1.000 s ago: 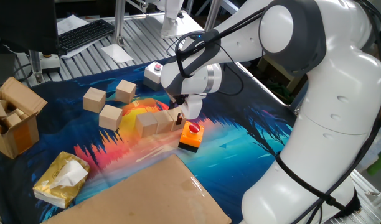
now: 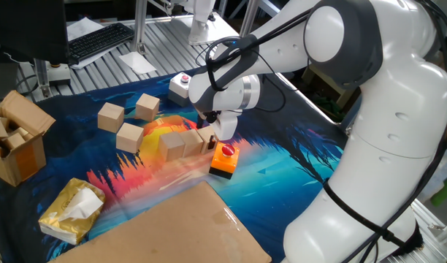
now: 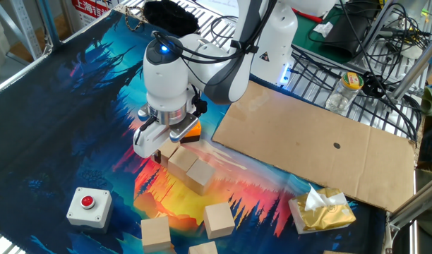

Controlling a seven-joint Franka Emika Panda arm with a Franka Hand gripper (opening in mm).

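Observation:
Three wooden blocks stand in a touching row: an end block (image 2: 207,136), a middle block (image 2: 191,143) and an outer block (image 2: 172,147). My gripper (image 2: 207,131) is low over the end block nearest the orange button box (image 2: 224,161), with a dark finger (image 2: 212,142) beside that block. In the second exterior view a fingertip (image 3: 158,156) shows at the end block (image 3: 168,150), and the gripper body hides the rest. Whether the fingers press on the block or stand a little apart from it cannot be told.
Several loose blocks lie nearby, one of them (image 2: 129,137) close to the row. A white button box (image 2: 180,89), a tissue pack (image 2: 72,210), an open carton of blocks (image 2: 25,158) and a large cardboard sheet (image 2: 172,232) surround the area. Dark mat right of the arm's hand is clear.
The dark fingers at the end block look shifted very slightly outward. The arm and the blocks appear unmoved.

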